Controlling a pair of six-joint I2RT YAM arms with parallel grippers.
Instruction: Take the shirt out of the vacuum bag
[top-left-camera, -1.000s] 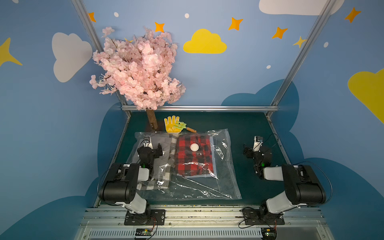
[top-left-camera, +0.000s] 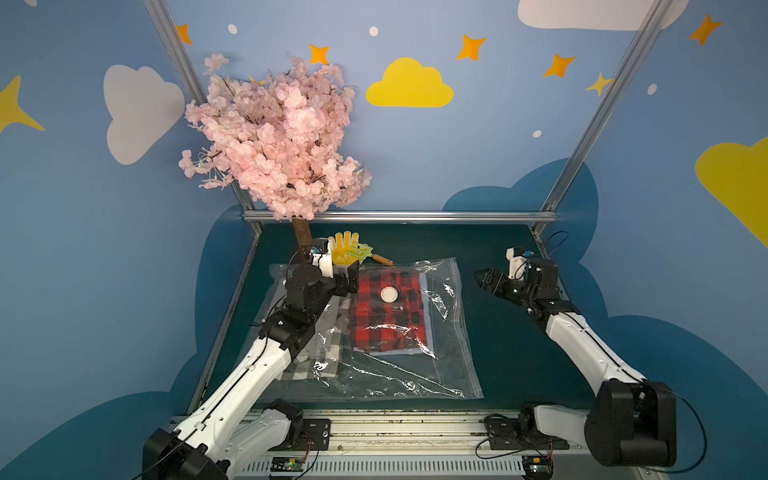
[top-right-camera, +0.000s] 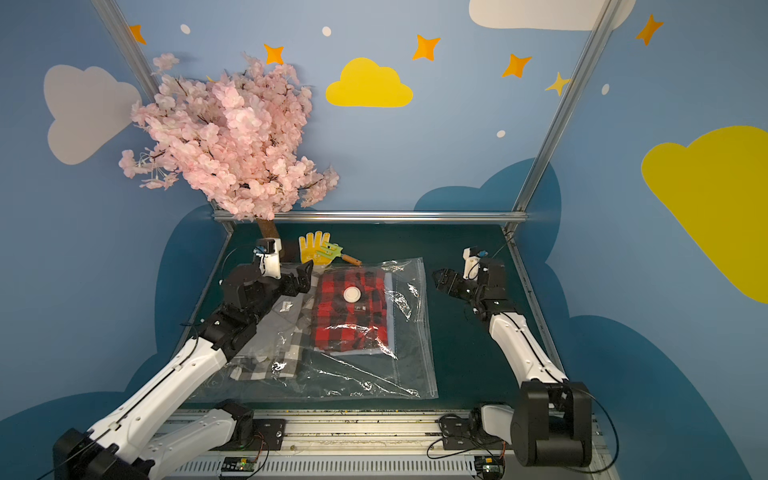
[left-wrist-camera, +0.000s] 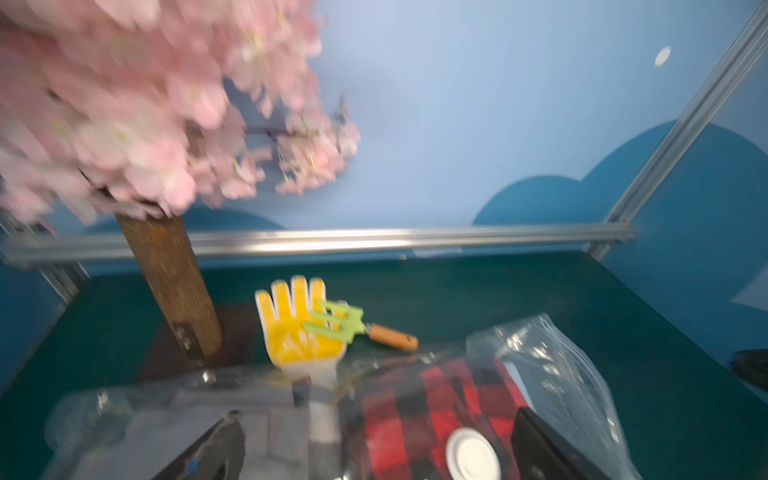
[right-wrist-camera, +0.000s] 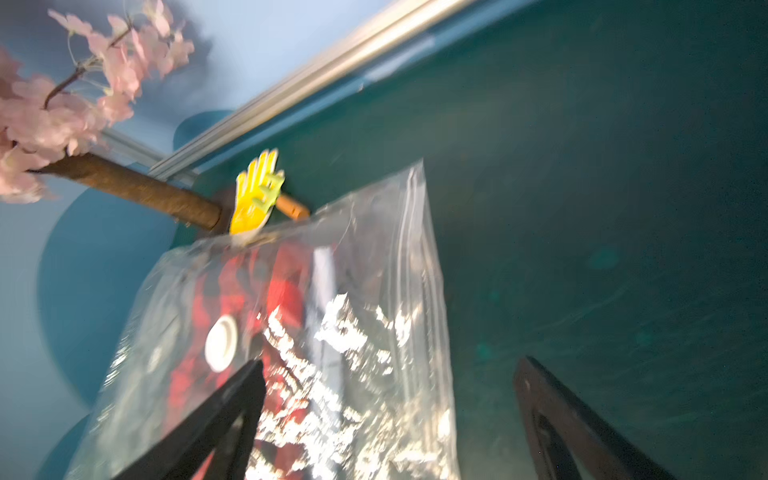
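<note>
A clear vacuum bag (top-left-camera: 452, 344) lies flat on the dark green table. Inside it are a folded red-and-black plaid shirt (top-left-camera: 392, 326) and, to its left, grey clothing (top-left-camera: 326, 336) with a checked part. A round white valve (top-left-camera: 389, 294) sits over the red shirt. In the left wrist view, my left gripper is open above the bag, its fingers (left-wrist-camera: 220, 448) wide apart and nothing held. My right gripper is open too, off the bag's right side and empty. The left arm hides part of the grey clothing in the top left view.
A yellow glove shape (top-left-camera: 345, 248) and a green fork with a wooden handle (top-left-camera: 382, 260) lie behind the bag. A pink blossom tree (top-left-camera: 280, 136) stands at the back left. Bare table (top-left-camera: 512, 352) stretches right of the bag.
Both arms have stretched out from their folded poses. My left gripper has moved right and toward the back; the right one shifted slightly left and back. The bag looks unmoved.
</note>
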